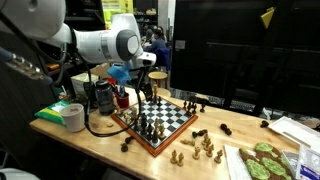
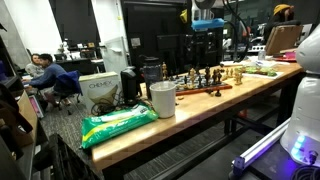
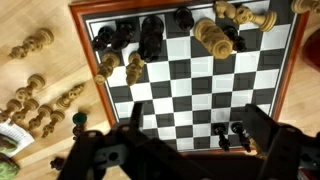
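A checkered chessboard (image 1: 178, 118) with a reddish-brown border lies on the wooden table. My gripper hangs above it, pointing down, its fingers wide apart with board squares and two dark pieces showing between them. In the wrist view, dark pieces (image 3: 151, 38) and light pieces (image 3: 212, 38) are gathered along the top of the board. Two dark pieces (image 3: 237, 130) stand near its lower edge, close by the right finger. Off the board to the left, several light pieces (image 3: 36, 41) lie or stand on the table.
Light pieces (image 1: 197, 153) stand on the table beside the board in exterior view 1. A white mug (image 1: 73, 117) and a dark jar (image 1: 104, 97) are at the left. A tray of green-topped items (image 1: 262, 165) sits at the right; light chess pieces stand on the table between.
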